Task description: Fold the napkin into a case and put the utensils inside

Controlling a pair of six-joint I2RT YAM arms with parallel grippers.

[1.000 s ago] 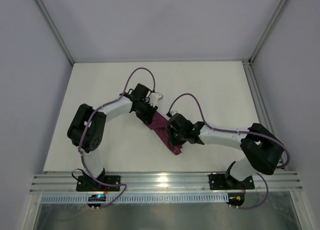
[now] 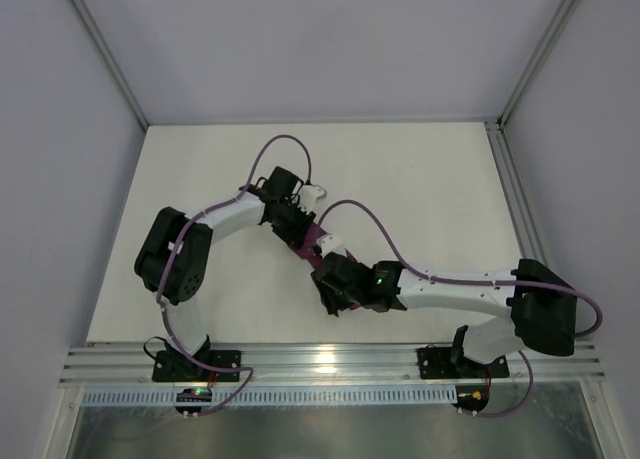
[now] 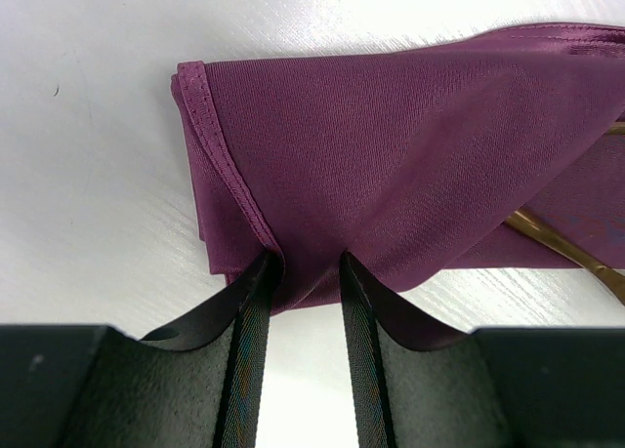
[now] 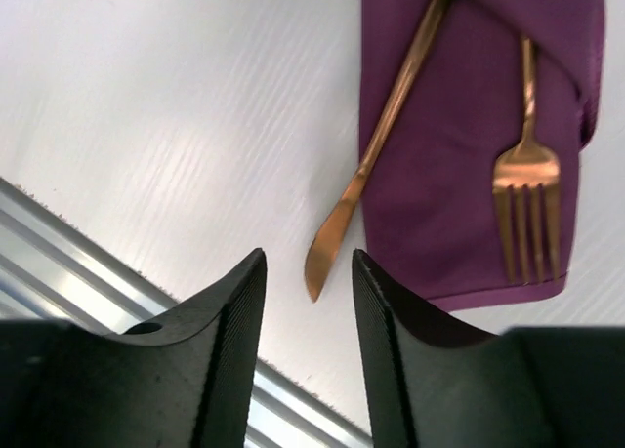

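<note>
The burgundy napkin point(image 3: 391, 145) lies folded, a flap crossing it diagonally. My left gripper is shut on a bunched edge of the napkin near its end. In the right wrist view, the copper knife point(image 4: 376, 141) slants out from under the flap, and its broad end point(image 4: 327, 248) rests on the white table past the napkin's side edge. The copper fork point(image 4: 527, 165) lies on the napkin, tines uncovered, handle running under the flap. My right gripper is open over the knife's broad end, nothing held. The covered ends of both utensils are hidden.
A metal rail point(image 4: 88, 272) runs along the table's front edge, near the right gripper. Much of the white table point(image 2: 420, 179) is bare, at the back and on both sides. Both arms stand close together over the napkin.
The right gripper has moved toward the front edge and left. The left gripper and napkin look unchanged.
</note>
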